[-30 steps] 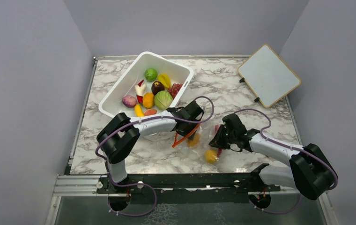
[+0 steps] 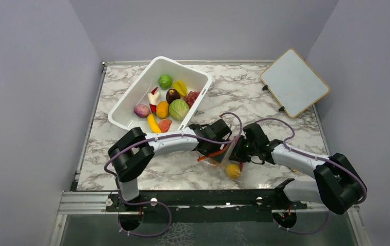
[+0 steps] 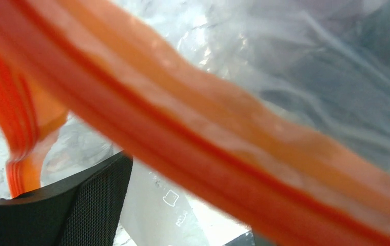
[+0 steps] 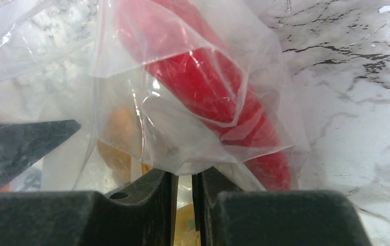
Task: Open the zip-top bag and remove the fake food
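A clear zip top bag with an orange zipper strip (image 3: 193,133) lies at the front middle, holding a red elongated item (image 4: 223,102), an orange item (image 4: 116,143) and a yellow item (image 2: 233,171). My left gripper (image 2: 214,151) is open at the bag's mouth; in the left wrist view the zipper strip crosses close in front of it, hiding much of its fingers. My right gripper is on the bag beside the yellow item, its fingertips a narrow gap apart. I cannot tell whether plastic is between them.
A white bin (image 2: 123,105) of fake fruit and vegetables stands behind my left arm. A whiteboard (image 2: 294,82) lies at the back right. The marble table (image 2: 239,87) is clear between them.
My left gripper and the orange zipper have moved right and toward the front, nearer the right gripper. The yellow item has shifted slightly right; the right gripper has barely moved.
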